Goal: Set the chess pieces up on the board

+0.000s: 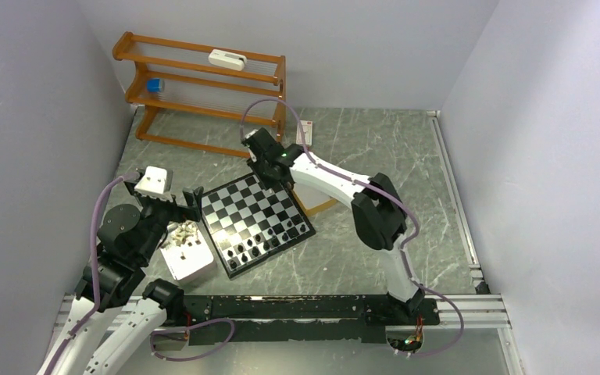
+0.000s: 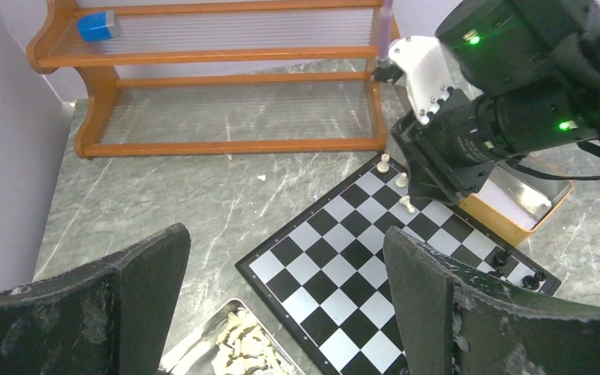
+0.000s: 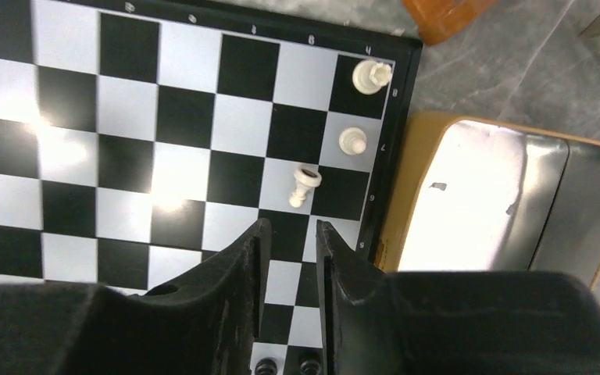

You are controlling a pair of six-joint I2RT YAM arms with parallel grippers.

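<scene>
The chessboard [image 1: 250, 211] has dark pieces along its near side. At the far corner, in the right wrist view, two white pieces stand upright [image 3: 371, 76]; a third white piece [image 3: 305, 186] lies on its side. My right gripper is above that corner, open by a narrow gap, nothing between its fingers. My left gripper stands open above the board's left side, beside the metal tray of white pieces [image 2: 197, 355].
A wooden rack [image 1: 203, 144] stands behind the board. A yellow-rimmed box [image 3: 484, 195] adjoins the board's right side, with a small box [image 1: 306, 127] behind. The table is clear to the right.
</scene>
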